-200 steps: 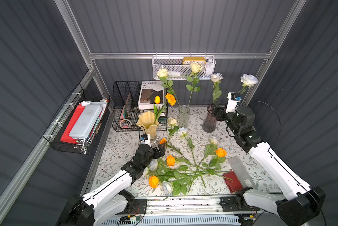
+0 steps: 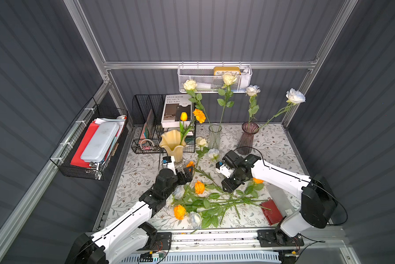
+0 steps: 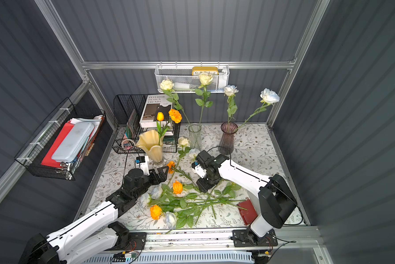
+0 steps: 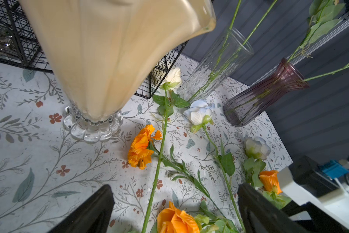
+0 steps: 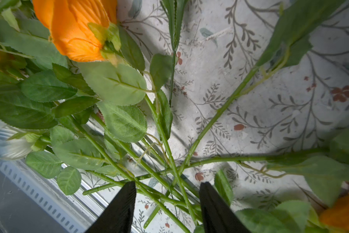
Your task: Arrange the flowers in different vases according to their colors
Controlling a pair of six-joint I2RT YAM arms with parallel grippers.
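Note:
A cream frilled vase (image 2: pixel 173 143) holds orange flowers; a clear glass vase (image 2: pixel 214 140) holds cream roses; a purple vase (image 2: pixel 245 140) holds white roses. Orange (image 2: pixel 199 187), cream (image 2: pixel 201 142) and pale-blue (image 2: pixel 195 220) flowers lie loose on the table, stems crossed. My left gripper (image 2: pixel 186 175) is open beside the cream vase, nothing between its fingers. My right gripper (image 2: pixel 227 184) is above the crossed stems at the middle, pointing down; its fingers (image 5: pixel 120 209) stand apart with no stem clearly held.
Wire racks with books and papers (image 2: pixel 177 110) stand at back left and along the left wall (image 2: pixel 105 140). A red wallet (image 2: pixel 272 212) and grey plate lie at front right. The back right table is fairly clear.
My right gripper has moved from the purple vase down and leftward to the loose stems at the middle; the roses there stay in that vase. The left arm has hardly moved.

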